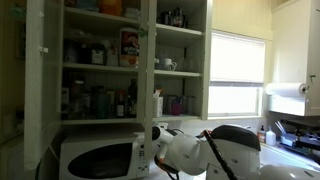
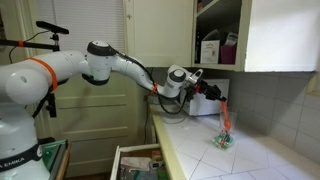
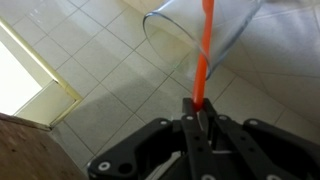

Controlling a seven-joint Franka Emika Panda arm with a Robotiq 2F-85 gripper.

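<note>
A long orange-red stick-like object (image 3: 205,50) runs out from between the fingertips of my gripper, which is shut on its end. Beyond the fingers, a clear container (image 3: 152,18) shows its curved rim around part of the orange object. In exterior view 2, the black gripper (image 2: 224,92) is over the counter, and the orange object (image 2: 225,115) hangs down from it towards the clear container (image 2: 222,140). How far inside the container its lower end reaches is hard to tell. Exterior view 1 does not show the fingertips clearly.
A white microwave (image 1: 100,157) stands below open shelves of jars and bottles. The tiled white counter (image 2: 190,150) is mostly bare around the container, with a tiled wall on its right. An open drawer (image 2: 138,160) holding things sits at the counter's front.
</note>
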